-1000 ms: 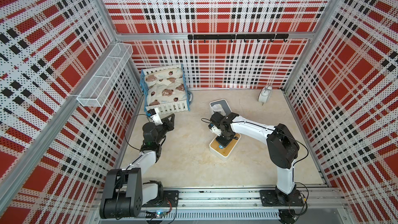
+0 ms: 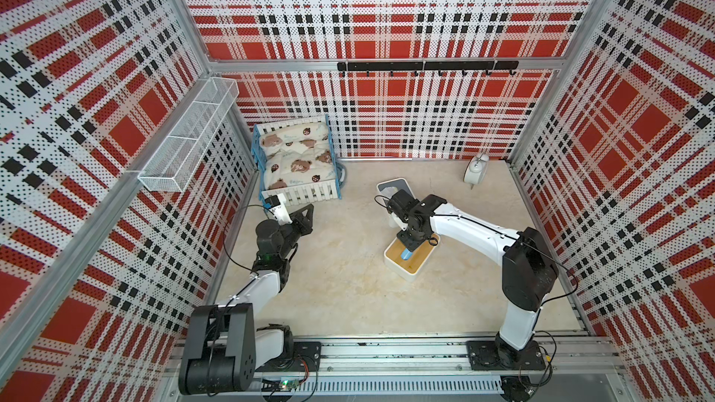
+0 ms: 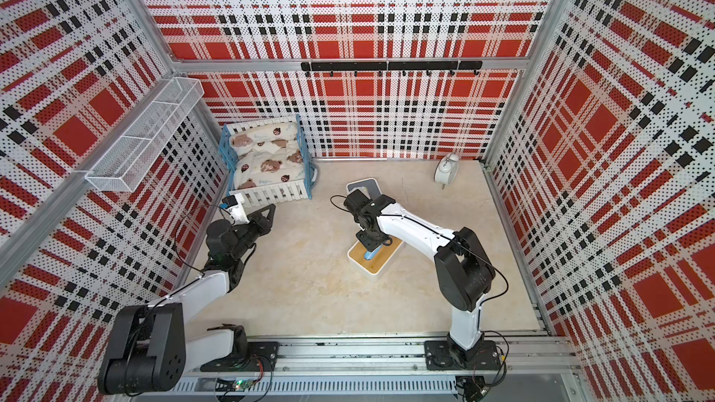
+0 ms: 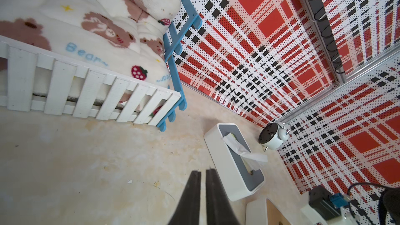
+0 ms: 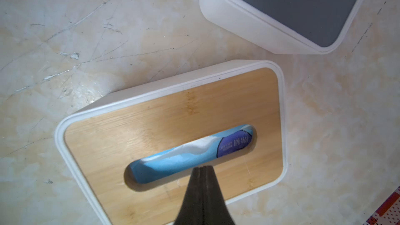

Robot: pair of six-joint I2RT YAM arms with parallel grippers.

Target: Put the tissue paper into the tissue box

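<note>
In the right wrist view, a white tissue box (image 5: 175, 108) with a wooden lid shows a blue pack (image 5: 179, 158) inside its slot. My right gripper is shut, its tips over the lid just beside the slot, nothing seen between them. Behind it stands a second white box (image 4: 225, 166) with a grey lid, a white tissue (image 4: 245, 152) trailing from its opening. My left gripper hangs over the left part of the table, apart from both boxes, its blurred fingers close together; nothing clear shows between them.
A toy bed (image 2: 298, 156) with a bear blanket stands at the back left. An alarm clock (image 2: 474, 172) is at the back right. A wire basket (image 2: 178, 149) hangs on the left wall. The table's front middle is clear.
The wooden-lidded box has shifted right and slightly back since a second ago. My right arm has moved right and lifted a little. The left arm has not moved.
</note>
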